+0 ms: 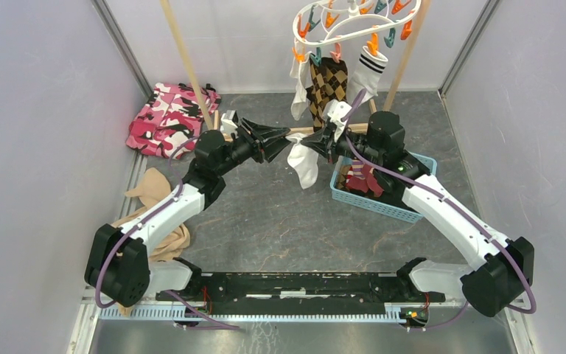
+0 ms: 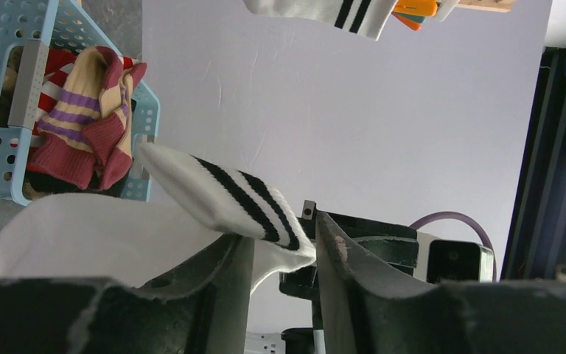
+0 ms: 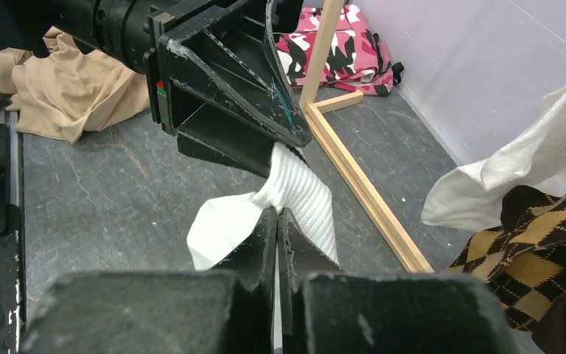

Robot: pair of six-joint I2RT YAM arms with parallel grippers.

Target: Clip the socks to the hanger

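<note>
A white sock [image 1: 304,168] with two black stripes hangs between my grippers, below the hanger. My right gripper is shut on it near the cuff. The fingers of my left gripper stand part open, and the striped cuff [image 2: 254,199] reaches between its fingers in the left wrist view. Whether those fingers touch the fabric I cannot tell. From the round white hanger [image 1: 341,38], with its coloured clips, hang a plain white sock [image 1: 300,88], a brown argyle sock [image 1: 329,82] and another white striped sock [image 1: 369,71].
The blue basket [image 1: 377,206] on the right holds more socks, among them a red and beige striped pair [image 2: 88,122]. Pink camouflage cloth [image 1: 166,118] and beige cloth [image 1: 163,228] lie on the left. A wooden frame [image 3: 368,192] stands behind the grippers. The floor in front is clear.
</note>
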